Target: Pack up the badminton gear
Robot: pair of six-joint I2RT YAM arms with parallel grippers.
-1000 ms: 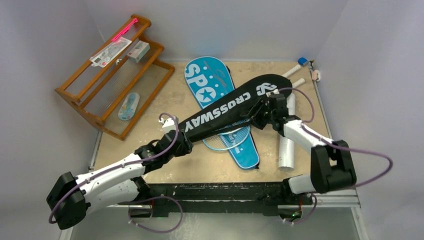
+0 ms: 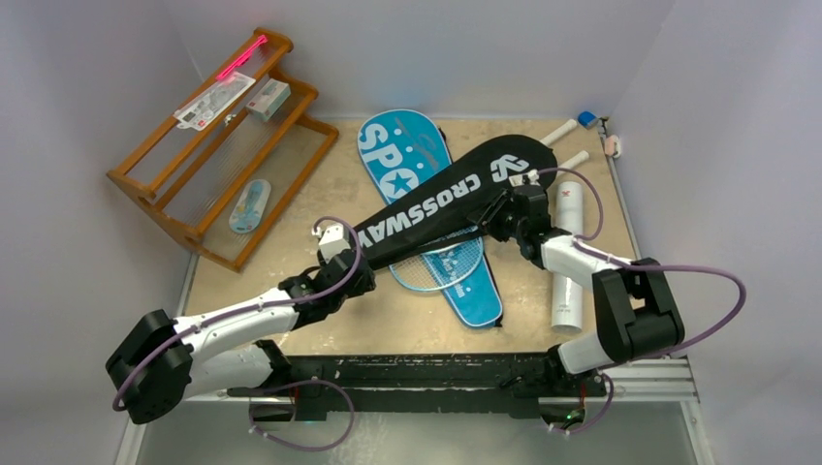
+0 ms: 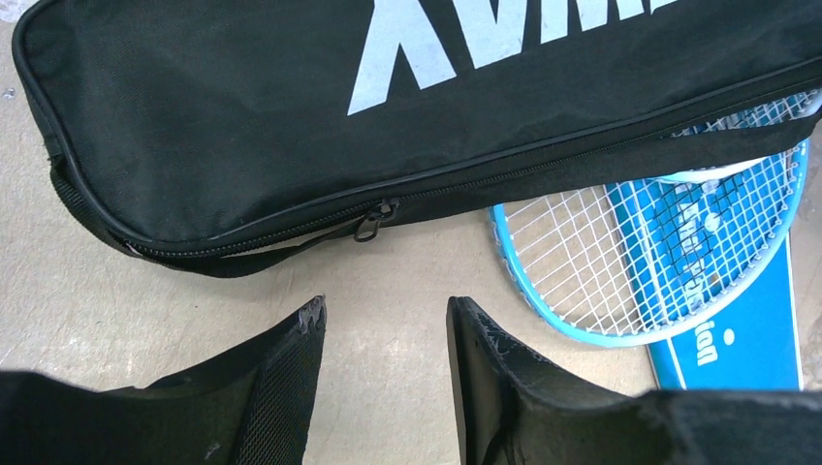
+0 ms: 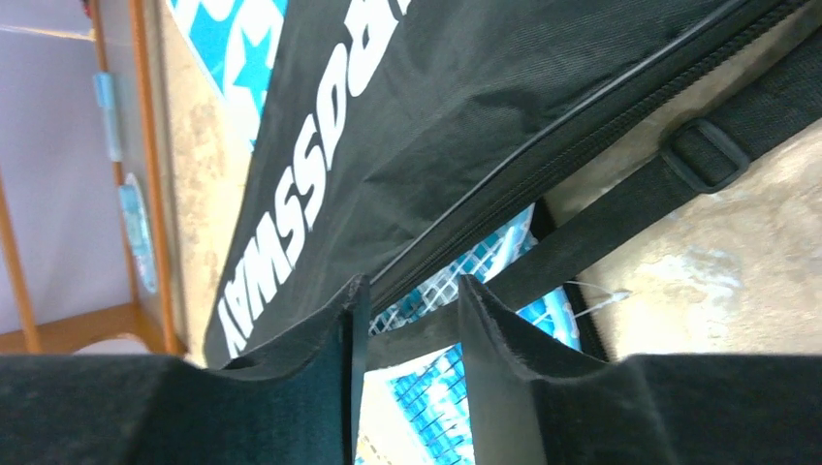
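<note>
A black CROSSWAY racket bag [image 2: 465, 194] lies diagonally over a blue cover [image 2: 402, 155] and a racket with a light-blue frame [image 2: 426, 276]. Two white handles [image 2: 559, 132] stick out beyond the bag's upper right end. At the bag's narrow end, my left gripper is open over bare table, short of the zip pull [image 3: 373, 220]. My right gripper has its fingers apart at the bag's zipped lower edge. A black strap [image 4: 611, 218] runs behind those fingers and shows in the gap; whether they touch it I cannot tell.
A white tube [image 2: 566, 300] lies on the right, partly beneath my right arm. A wooden shelf [image 2: 247, 254] with boxes stands at the left. A small blue object [image 2: 586, 119] sits in the far right corner. The front middle of the table is clear.
The white tube has rolled right. The bag's wide end has shifted slightly left and toward the back. My right gripper has moved a little left; the left has shifted slightly right.
</note>
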